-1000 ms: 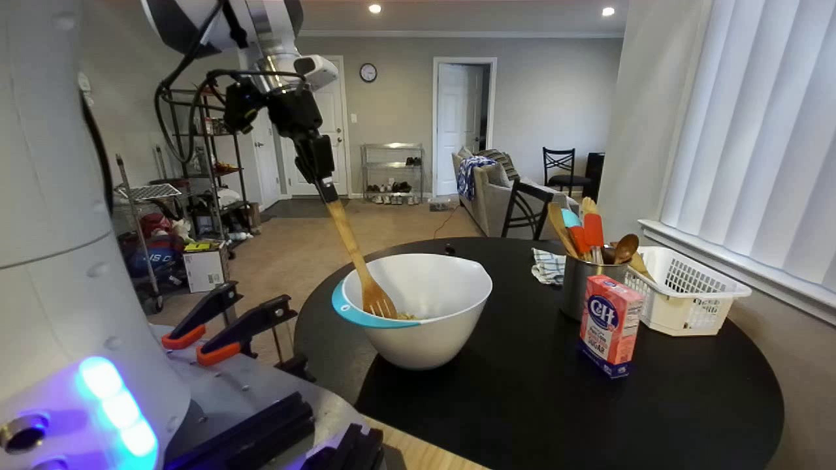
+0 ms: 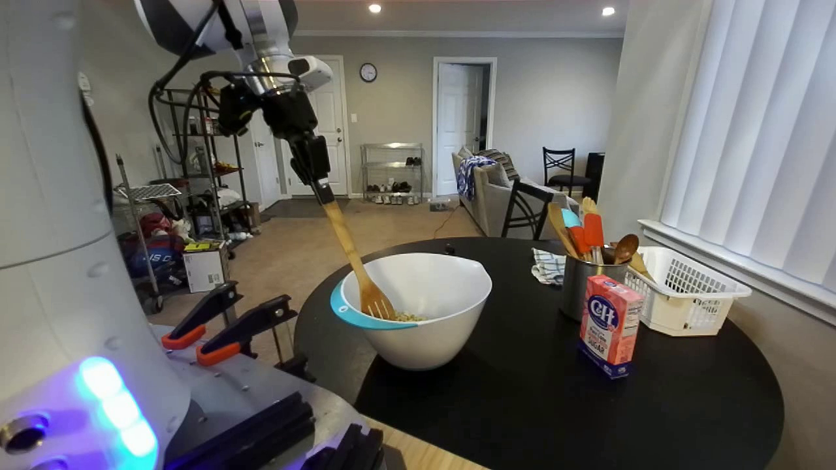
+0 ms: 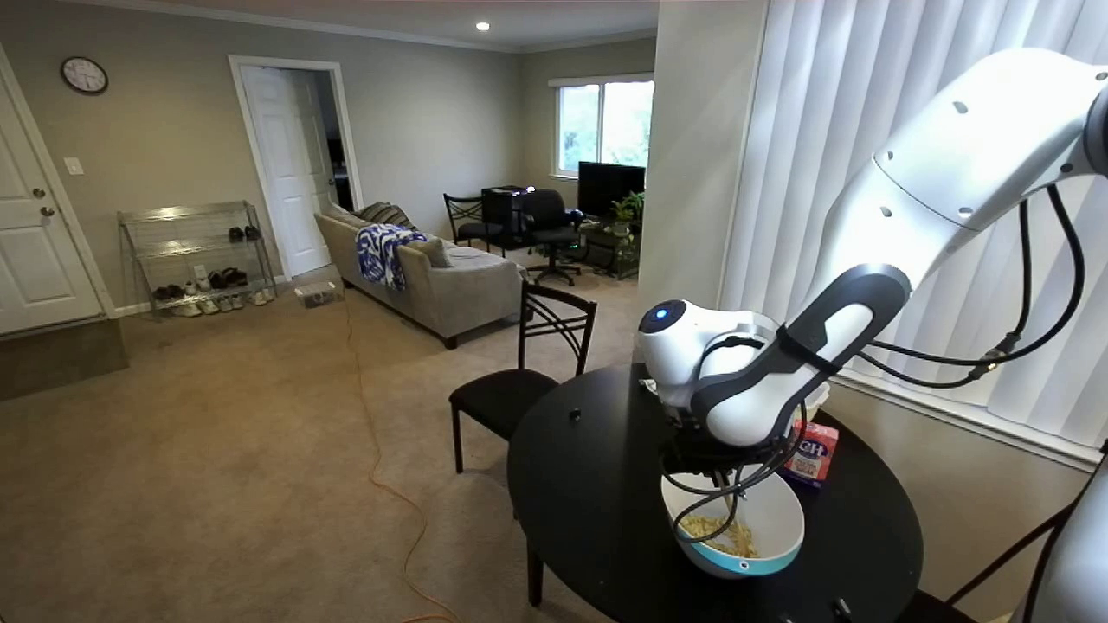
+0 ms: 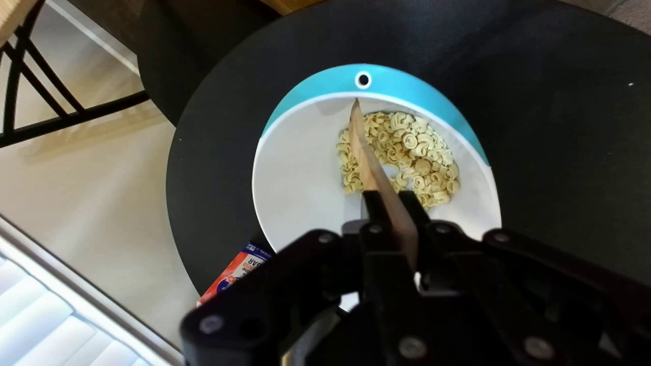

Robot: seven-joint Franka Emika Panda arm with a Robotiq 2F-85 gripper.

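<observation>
Above the black table, my gripper (image 2: 319,190) is shut on the handle end of a wooden slotted utensil (image 2: 349,249), which slants down into the white mixing bowl (image 2: 427,341). The utensil's slotted head rests inside the bowl, near the side with the turquoise rim. In the wrist view the bowl (image 4: 293,177) holds a loose heap of small curled pasta (image 4: 421,143), gathered toward the turquoise edge. There the wooden utensil (image 4: 372,164) runs out from between my fingers across the pasta. From exterior view 2, my arm and cables partly cover the bowl.
A pink sugar box (image 2: 611,325) stands right of the bowl. Behind it are a metal utensil holder (image 2: 578,294), a white basket (image 2: 693,301) and a checked cloth (image 2: 548,266). The front right of the table (image 2: 595,423) is clear.
My gripper and the utensil's upper end have shifted slightly left. A little more pasta shows beside the slotted head in exterior view 1. The bowl looks almost unmoved.
</observation>
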